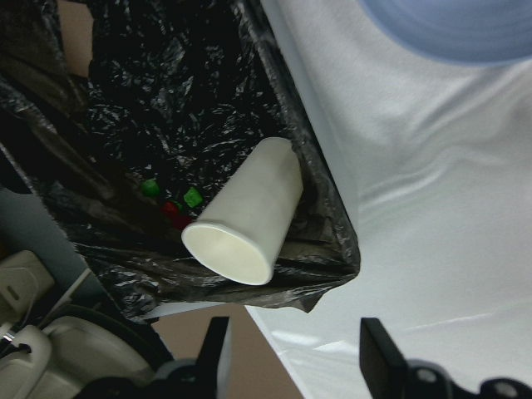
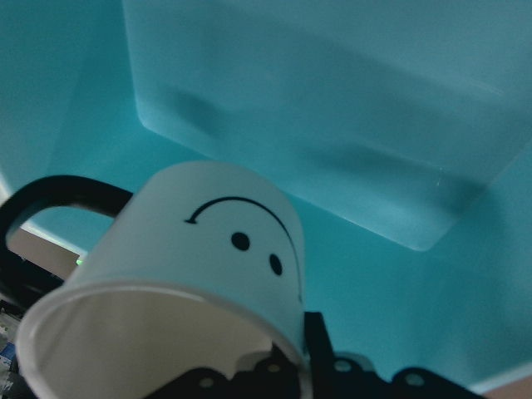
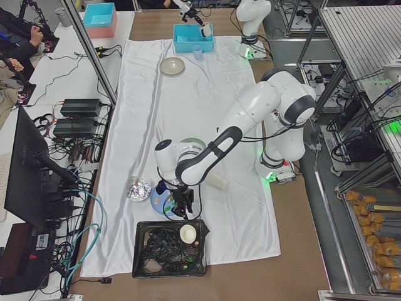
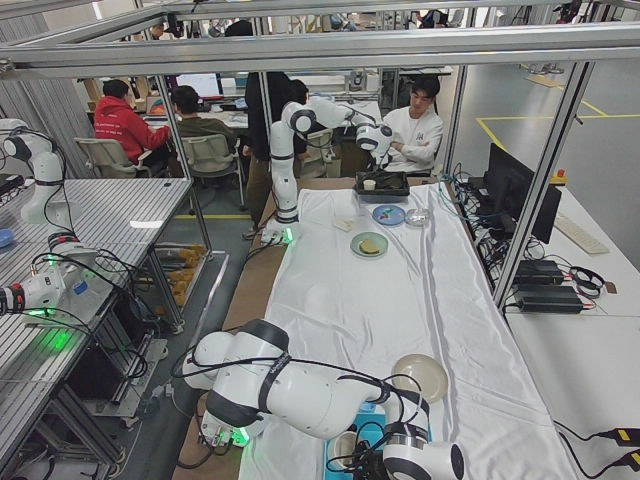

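Note:
A white cup [image 1: 258,187] stands upright in a black bag-lined bin [image 3: 138,251], among small red and green pieces. My left gripper is open above the bin's edge, empty. My right gripper is shut on a white mug [image 2: 199,241] with a black handle and printed face, held over a blue tub [image 2: 332,66]; it also shows at the far end in the camera left view.
A blue plate [image 4: 389,214], foil bowl [image 4: 418,216] and green plate [image 4: 369,245] stand near the bin. A beige plate [image 3: 172,65] is by the tub, along with a blue cup [image 3: 197,52]. The cloth's middle is clear.

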